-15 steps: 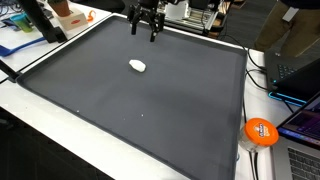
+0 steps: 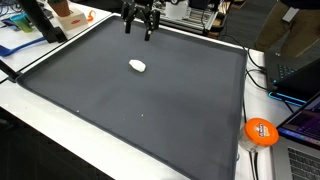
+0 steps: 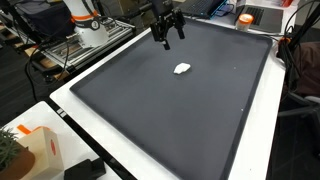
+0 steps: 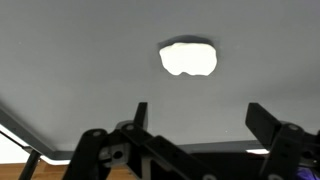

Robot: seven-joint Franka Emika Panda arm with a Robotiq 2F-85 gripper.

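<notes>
A small white object [image 2: 137, 66], rounded and slightly irregular, lies on the dark grey board [image 2: 140, 115]. What it is cannot be told. My gripper [image 2: 138, 33] hangs above the board's far side, behind the white object in exterior view 1. From the other side, in exterior view 2, the gripper [image 3: 173, 41] is up and to the left of the white object [image 3: 182, 68]. In the wrist view the fingers [image 4: 137, 116] stand wide apart with nothing between them. The white object [image 4: 189, 57] shows beyond the fingertips, clear of both.
Bare surface surrounds the white object. An orange-lidded container [image 2: 261, 132] stands on the white table strip off the board's right side, beside a laptop [image 2: 300, 125]. Cables [image 2: 248, 60] run along that edge.
The gripper has shifted slightly left in exterior view 1. The white object has stayed in place.
</notes>
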